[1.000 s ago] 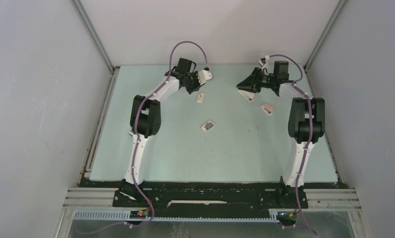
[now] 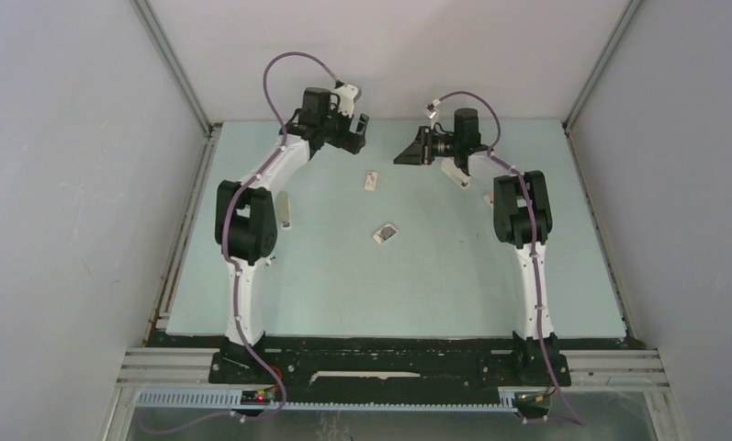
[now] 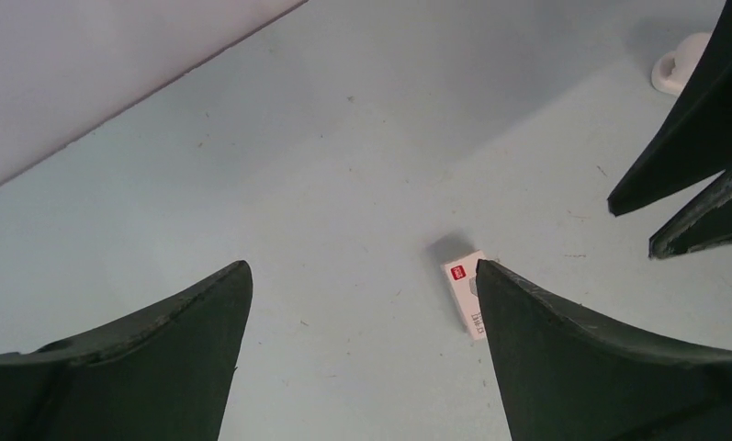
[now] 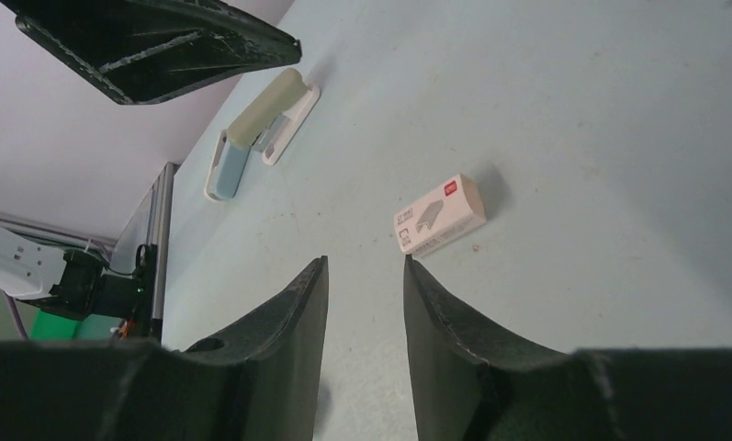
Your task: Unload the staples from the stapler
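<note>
A beige stapler (image 2: 284,209) lies at the table's left, partly behind my left arm; in the right wrist view the stapler (image 4: 265,110) shows beige, blue and white parts. A small white staple box (image 2: 370,181) (image 3: 463,303) (image 4: 435,220) lies at the middle back. My left gripper (image 2: 356,133) hangs open above and left of the box, nothing between its fingers. My right gripper (image 2: 408,158) is above and right of it, fingers a narrow gap apart, empty.
A small pale box with a dark patch (image 2: 386,232) lies mid-table. A white object (image 2: 458,177) sits under the right arm, another small item (image 2: 489,198) beside it. The front middle of the table is clear.
My left gripper has moved left and toward the back. My right gripper has moved left, toward the middle of the table.
</note>
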